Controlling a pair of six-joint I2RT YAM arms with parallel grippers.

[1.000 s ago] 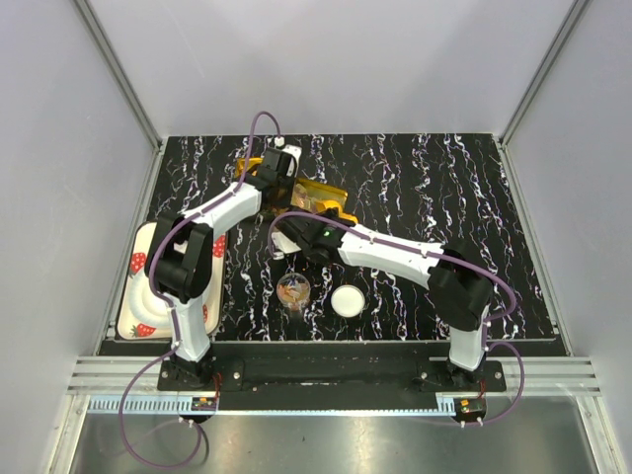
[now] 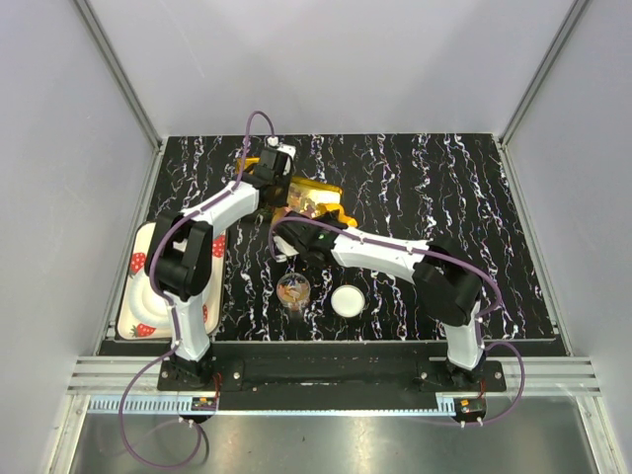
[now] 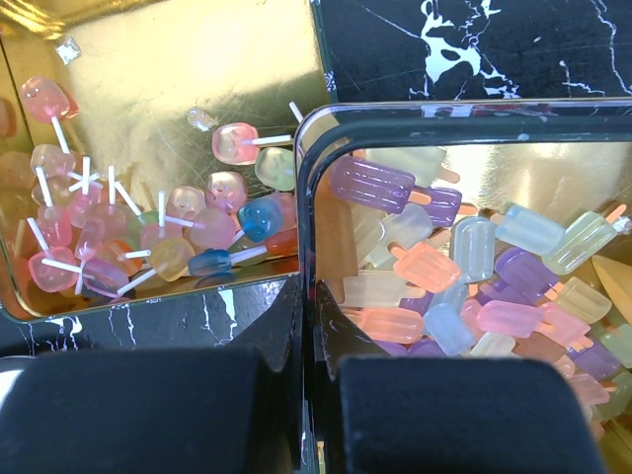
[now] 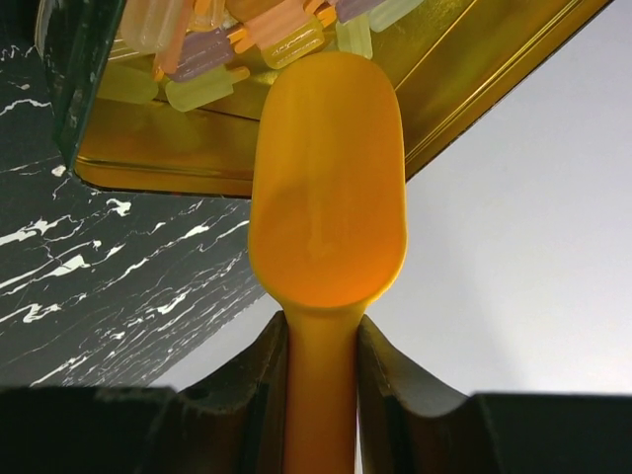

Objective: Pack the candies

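Note:
Ice-pop-shaped candies (image 3: 427, 267) of several colours fill a gold-bottomed box with a clear rim (image 3: 474, 122). My left gripper is shut on that box's side wall, near its corner. In the right wrist view, my right gripper is shut on the handle of an orange scoop (image 4: 326, 188). The scoop's bowl, empty where it shows, overlaps the box's edge beside the candies. A round clear jar (image 2: 293, 289) with some orange and yellow candies in it stands in front of the box.
Another gold box (image 3: 197, 69) holds lollipops and lies left of the ice-pop box, partly under its rim. A white lid (image 2: 348, 301) lies right of the jar. The strawberry tray (image 2: 138, 314) is at the left. The table's right side is clear.
Left gripper and ice-pop box have shifted slightly left. The right arm's elbow has moved a little left, and the scoop has turned at the box's right side. The jar and lid are unmoved.

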